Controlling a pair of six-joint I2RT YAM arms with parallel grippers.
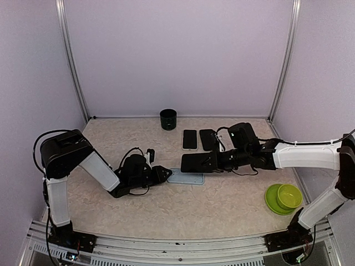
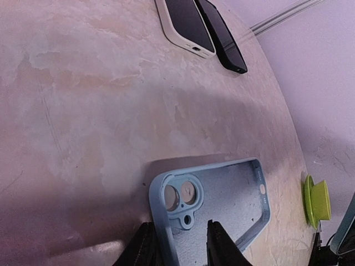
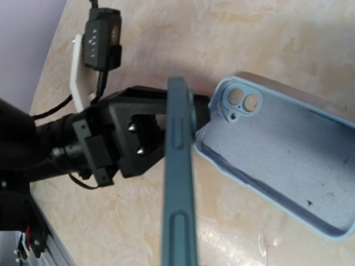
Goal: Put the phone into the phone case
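The light blue phone case [image 1: 183, 178] [image 2: 222, 205] [image 3: 277, 149] lies open side up on the table. My left gripper [image 1: 166, 173] is at its camera-cutout end, fingers either side of the case wall; whether they press on it is unclear. My right gripper [image 1: 213, 163] is shut on a phone [image 1: 194, 161] [image 3: 179, 172], held above and partly over the case. In the right wrist view the phone shows edge-on, teal, and hides the fingertips.
Two phones [image 1: 189, 139] [image 1: 208, 138] lie behind the case, a black cup [image 1: 168, 119] at the back, green dishes [image 1: 288, 197] at the right. The front table area is clear.
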